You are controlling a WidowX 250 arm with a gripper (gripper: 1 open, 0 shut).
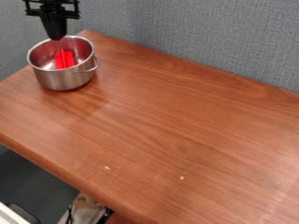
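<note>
A steel pot [65, 76] with a side handle stands at the far left corner of the wooden table. Inside it is a red object [65, 59]. My black gripper [56, 35] hangs just above the pot's back rim at the top edge of the view, its fingertips pointing down and looking shut, with nothing seen between them.
The wooden table [187, 140] is otherwise clear. A grey padded wall [198, 35] runs along the back. Some dark and white items lie off the table at the lower left.
</note>
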